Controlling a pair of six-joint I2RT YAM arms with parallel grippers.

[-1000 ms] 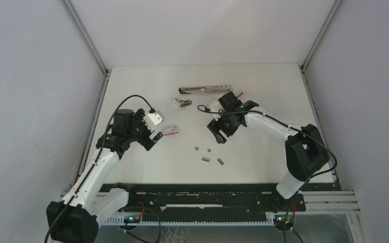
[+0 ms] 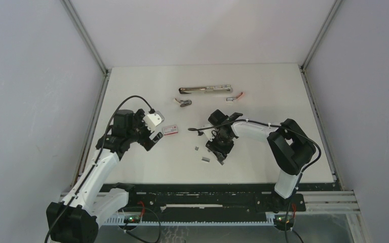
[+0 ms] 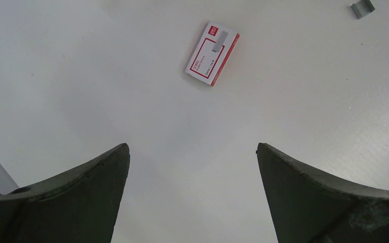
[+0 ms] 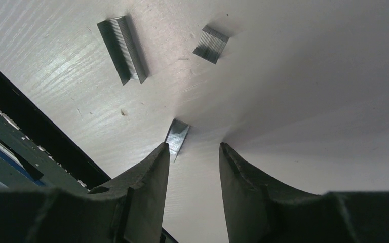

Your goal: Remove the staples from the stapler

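A long metal stapler (image 2: 205, 88) lies at the back of the board. Short strips of staples lie near the front: one long strip (image 4: 121, 50), a short one (image 4: 211, 44) and another short piece (image 4: 177, 135), which sits right by the left fingertip of my right gripper. That gripper is low over the board, part open, with nothing held between its fingers. My left gripper hangs open and empty at the left, with a red and white staple box (image 3: 211, 53) in front of it.
Two small metal objects with light and red parts (image 2: 185, 103) lie below the stapler. The board's front edge and dark rail (image 4: 35, 116) are close to the right gripper. The board's middle left is mostly clear.
My right arm has moved toward the front of the board and slightly left, down to the loose staple strips. The left arm has stayed still.
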